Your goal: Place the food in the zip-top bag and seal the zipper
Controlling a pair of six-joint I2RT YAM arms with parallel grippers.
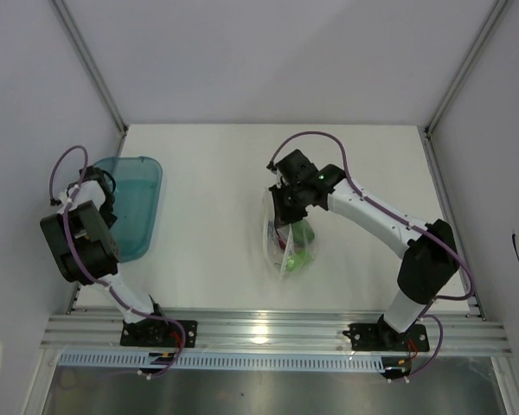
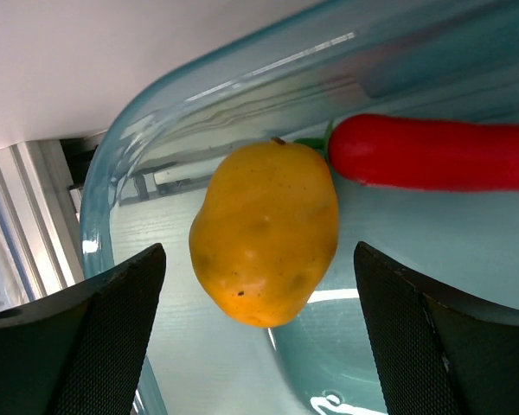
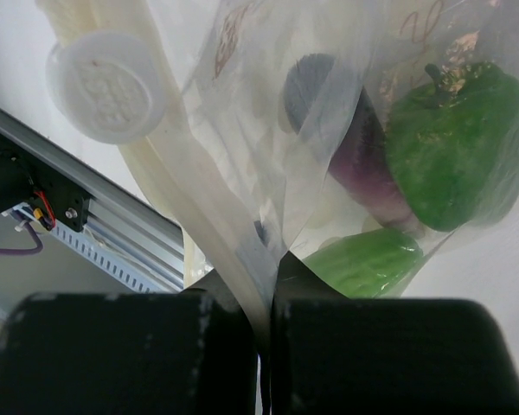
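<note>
The clear zip top bag (image 1: 277,251) stands near the table's middle, its upper edge pinched in my shut right gripper. Inside it are a purple eggplant (image 3: 372,164), a green bell pepper (image 3: 458,143) and a lighter green vegetable (image 3: 368,262). A round white zipper slider (image 3: 108,86) shows on the bag's top strip. Over the blue tray (image 1: 137,203) at the left, my left gripper is open. An orange-yellow round fruit (image 2: 264,233) lies between and beyond its fingers, apart from them. A red chili pepper (image 2: 441,154) touches that fruit's upper right.
The tray's clear wall (image 2: 216,73) rises close behind the fruit and chili. White table (image 1: 212,216) between tray and bag is bare. A metal rail (image 1: 259,324) runs along the front edge.
</note>
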